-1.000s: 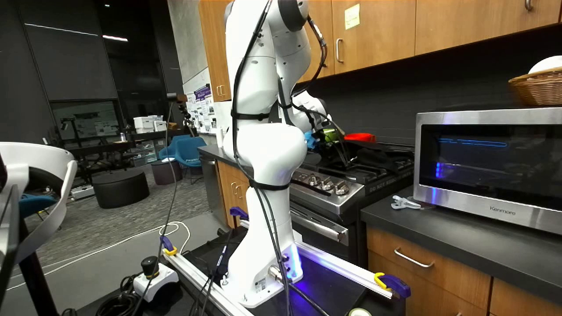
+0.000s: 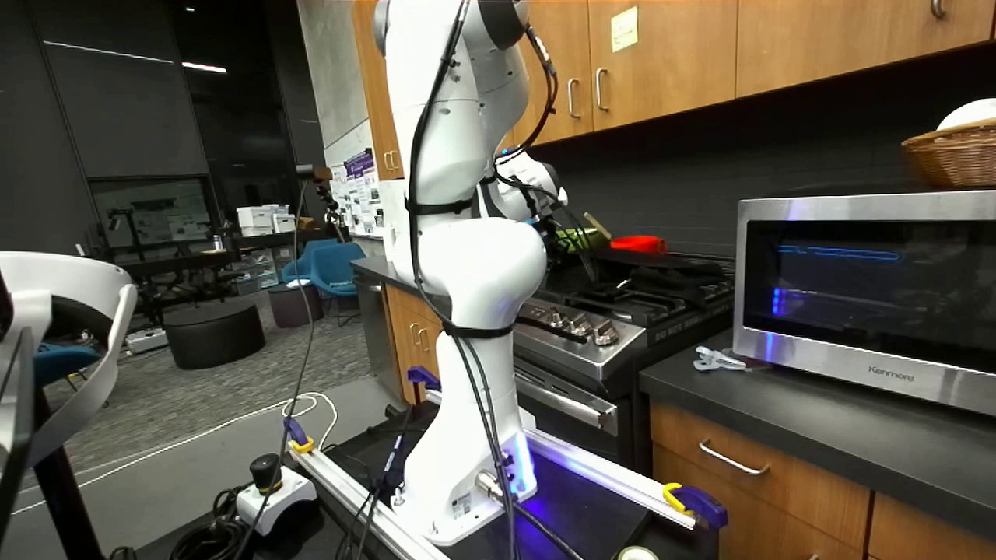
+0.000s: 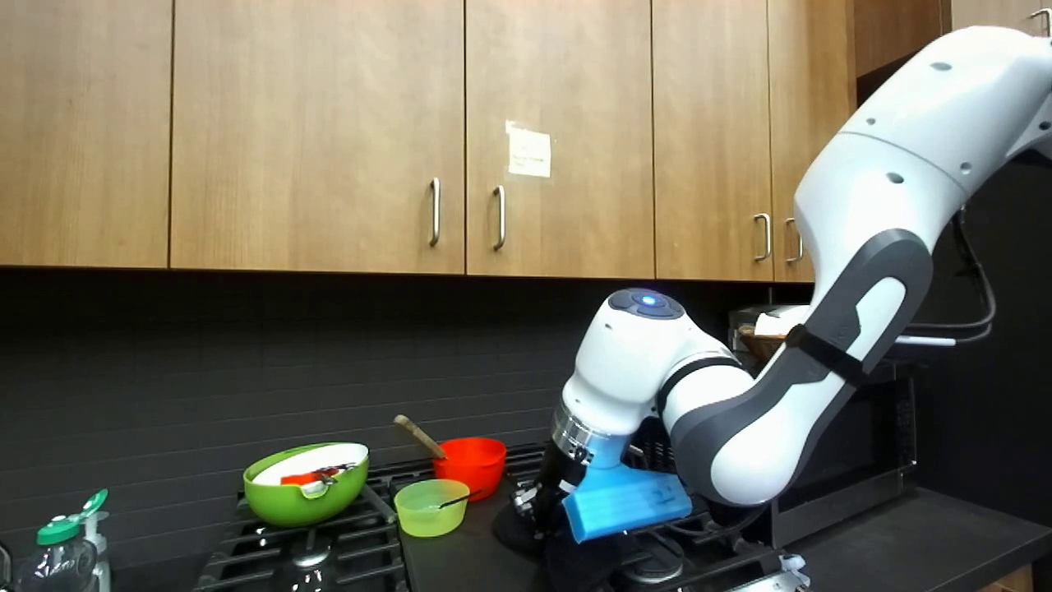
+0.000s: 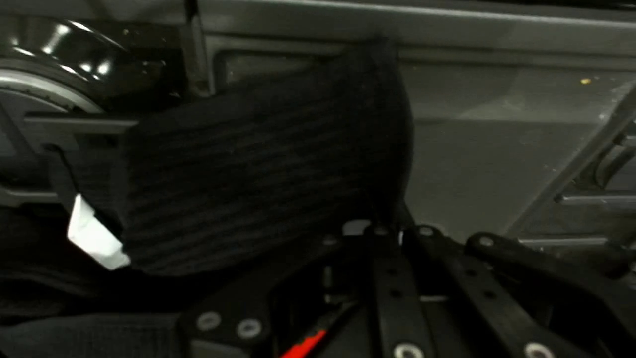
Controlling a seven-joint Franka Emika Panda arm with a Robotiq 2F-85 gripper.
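Black ribbed cloth (image 4: 262, 173) spreads beneath the fingers in the wrist view, over the stove top. A white tag (image 4: 95, 235) sticks out at its left. My gripper is shut, its fingertips together at the cloth's near right edge. Creases run up to the tips; whether a fold is pinched between them I cannot tell. In exterior view 2 the gripper (image 3: 537, 523) points down low over the right part of the stove, dark against dark cloth (image 3: 582, 562), so its tips are hidden there.
A green bowl (image 3: 286, 505), a light green bowl (image 3: 430, 521) and a red bowl (image 3: 471, 465) with a wooden handle stand left of the gripper. The microwave (image 2: 868, 289) stands right of the stove. Cabinets (image 3: 562, 99) hang overhead.
In exterior view 1 my upper arm and wrist have moved left and somewhat higher. The base and the dark cloth on the stove look the same.
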